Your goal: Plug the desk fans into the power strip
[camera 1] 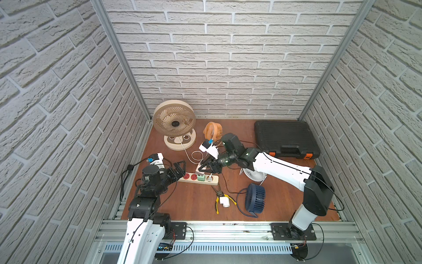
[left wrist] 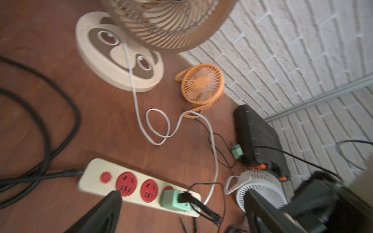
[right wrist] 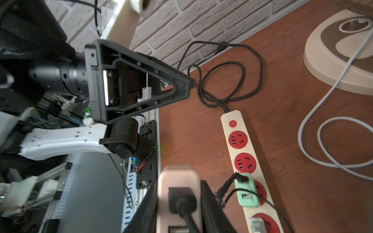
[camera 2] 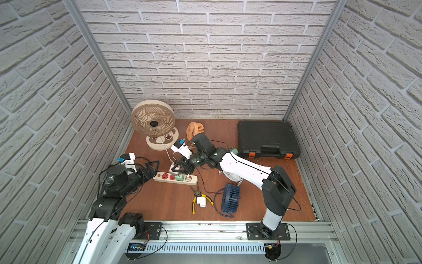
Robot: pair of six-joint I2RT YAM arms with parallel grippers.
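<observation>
A pale, boxy plug adapter [right wrist: 179,174] with a dark cable is clamped in my right gripper; its prongs are hidden. The cream power strip [camera 1: 189,177] lies on the table below and close to that gripper [camera 1: 201,169]. Its first two red sockets [right wrist: 237,139] are bare. Farther along sit a green plug [right wrist: 244,190] and a white plug [right wrist: 257,225]. Left of the strip, my left gripper [camera 1: 180,168] stands open and empty, its fingers [left wrist: 103,213] wide apart. I cannot tell which fan the held cable belongs to.
A large beige fan [camera 1: 175,118] and a small orange fan [camera 1: 213,131] stand behind. White [camera 1: 253,174] and blue [camera 1: 255,198] fans lie right, near yellow-handled pliers [camera 1: 217,206]. A black case [camera 1: 285,138] fills the back right. Loose cables [right wrist: 250,89] cross the table.
</observation>
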